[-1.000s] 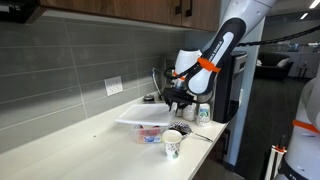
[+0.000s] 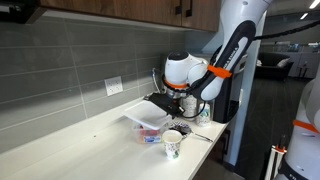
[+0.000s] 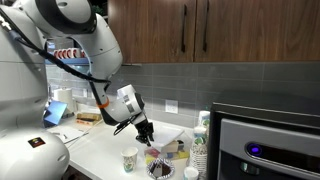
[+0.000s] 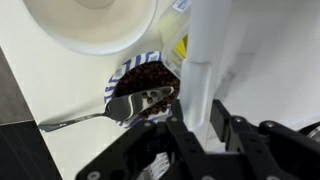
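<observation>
A flat white panel, perhaps a lid (image 2: 148,113), is held tilted over a clear container (image 2: 148,134) with colored contents. My gripper (image 2: 166,106) is shut on the panel's edge, at its right end in exterior view 1. Seen from the wrist, a narrow white strip runs down between the dark fingers of my gripper. Part of the clear container (image 4: 176,28), with something yellow inside, shows beside the strip. From the other side, the panel (image 3: 170,133) stands above the counter next to my gripper (image 3: 146,134).
Near the container stands a white patterned cup (image 2: 172,145). A striped bowl of dark beans (image 4: 150,78) has a metal spoon (image 4: 115,108) resting on it. A stack of paper cups and a black and silver machine with a blue light (image 3: 265,145) stand to the right. The counter's left side (image 2: 70,150) is clear.
My gripper has come lower and the arm has turned. The white panel has moved with it, shifting slightly right and tilting more steeply over the container.
</observation>
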